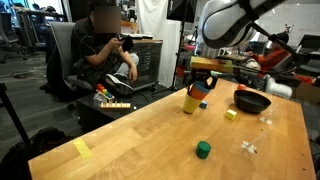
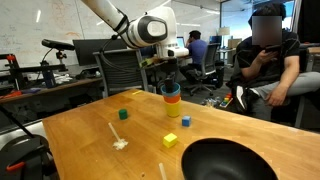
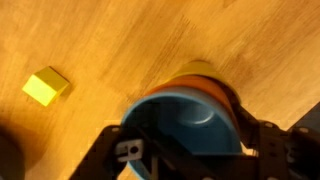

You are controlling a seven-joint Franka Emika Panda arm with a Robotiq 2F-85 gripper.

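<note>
A stack of cups stands on the wooden table: a blue cup [image 2: 172,88] on top, an orange cup [image 2: 174,99] under it and a yellow cup [image 2: 172,109] lowest. My gripper [image 1: 199,79] is at the top of this stack, pointing down. In the wrist view the blue cup [image 3: 190,118] faces me with its open mouth, and dark fingers [image 3: 272,148] stand by its lower rim. The fingers look partly apart; whether they press on the cup does not show.
A black pan [image 2: 228,160] lies on the table. Near the stack are a yellow block [image 2: 170,139] and a blue block [image 2: 186,121]. A green block [image 1: 203,149] sits on the near side. The table's left part has a yellow square and a few small items on it. A person [image 2: 272,60] sits beyond the table.
</note>
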